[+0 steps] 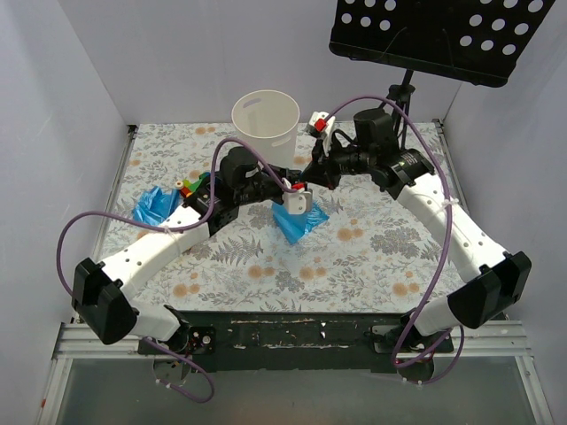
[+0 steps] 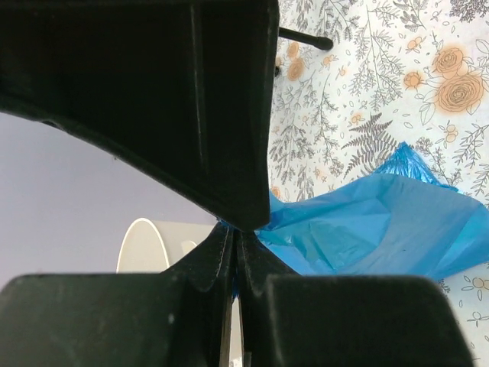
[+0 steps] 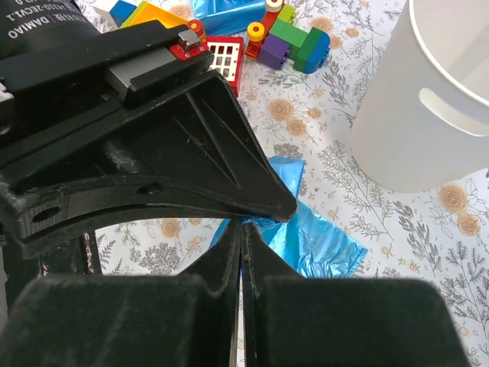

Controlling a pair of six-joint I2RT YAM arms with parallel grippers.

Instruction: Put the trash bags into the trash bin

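One blue trash bag (image 1: 297, 226) hangs or drapes below my two grippers in the middle of the table. My left gripper is shut, with blue film at its tips. My right gripper is shut and crosses close to the left one; blue film touches its tips, but whether it is pinched is hidden. A second blue trash bag (image 1: 155, 206) lies at the left of the table, partly beyond the left arm. Just behind the grippers stands the white trash bin (image 1: 275, 146), upright and open at the top.
Colourful toy blocks (image 3: 294, 42) lie near the second bag, left of the bin. A black music stand (image 1: 425, 40) rises at the back right. The right and front parts of the patterned table (image 1: 381, 266) are clear.
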